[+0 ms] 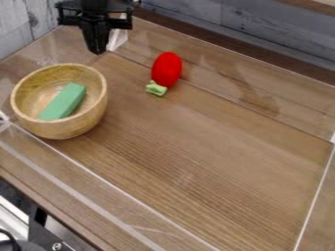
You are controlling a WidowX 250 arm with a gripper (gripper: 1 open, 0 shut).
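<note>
My gripper [94, 41] is at the top left, dark, above the far rim of a wooden bowl [92, 120]; its fingers look close together, with nothing clear between them. In the bowl lies a long green object [62, 102]. A red rounded object [167, 69] lies right of the gripper, with a small pale green piece [157, 88] just below it. A white item behind the gripper is partly hidden.
The wooden tray floor [222, 157] is bare across the middle and right. Grey walls [262, 29] line the back and the left side. Cables show at the lower left corner.
</note>
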